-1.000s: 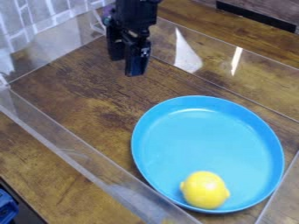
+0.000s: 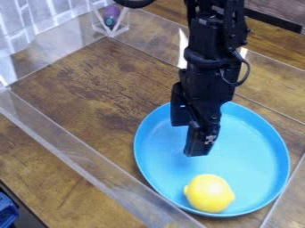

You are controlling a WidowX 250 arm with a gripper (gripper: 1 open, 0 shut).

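My black gripper (image 2: pixel 191 120) hangs over the upper part of a blue plate (image 2: pixel 248 157), its fingers open, pointing down. A yellow lemon-like object (image 2: pixel 209 193) lies at the near part of the plate, below and apart from the fingers.
A wooden table (image 2: pixel 84 89) has bare room to the left. A small purple item (image 2: pixel 111 18) is at the back left, by clear plastic walls. A dark blue object (image 2: pixel 10 214) is at the lower left corner.
My gripper has come from the back of the table forward and down over the blue plate. The lemon-like object and plate have not moved.
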